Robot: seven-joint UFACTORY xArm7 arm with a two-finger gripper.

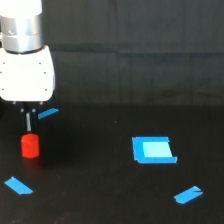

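A small red cube (30, 146) sits on the dark table at the left of the camera view. Just above it is my gripper (29, 129), hanging from the white hand (27, 77) with its thin fingers pointing down. The fingertips appear to end close over the cube's top. Whether they touch it, and how far apart they are, is too small and dark to make out.
A blue tape square (138, 150) with a pale centre lies on the table right of middle. Loose blue tape pieces lie at lower left (18, 186), lower right (188, 195) and near the hand (48, 113). Between cube and square the table is bare.
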